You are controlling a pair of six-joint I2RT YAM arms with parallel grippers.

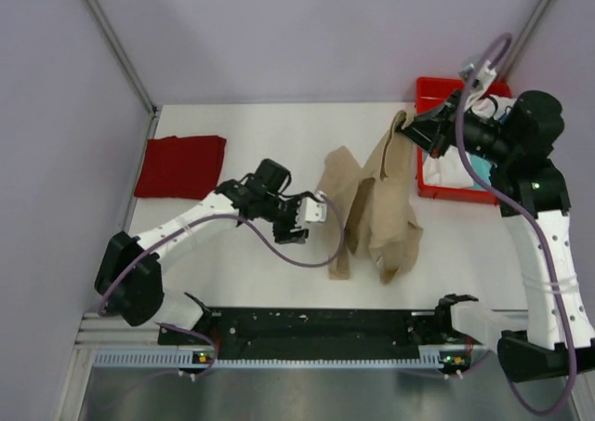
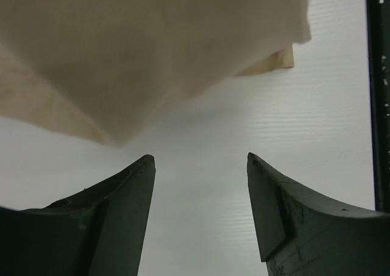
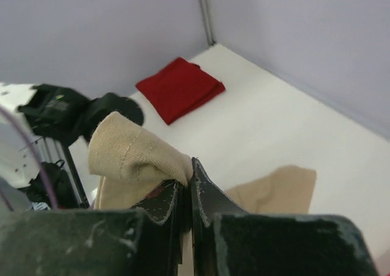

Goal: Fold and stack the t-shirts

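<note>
A tan shirt [image 1: 382,212] hangs crumpled from my right gripper [image 1: 426,142], its lower part trailing over the white table. In the right wrist view, the shut fingers pinch a fold of the tan cloth [image 3: 137,151] between their fingertips. My left gripper is open with nothing between its fingers; the tan fabric [image 2: 164,50] lies beyond them in the left wrist view. From above, the left arm's end sits just left of the hanging cloth. A folded red shirt [image 1: 181,167] lies flat at the table's left side.
At the back right stands a red bin [image 1: 457,193] with white and light-blue cloth inside, partly covered by my right arm. Bare table [image 1: 270,128] shows at the back middle. A dark strip [image 1: 307,333] runs along the front edge.
</note>
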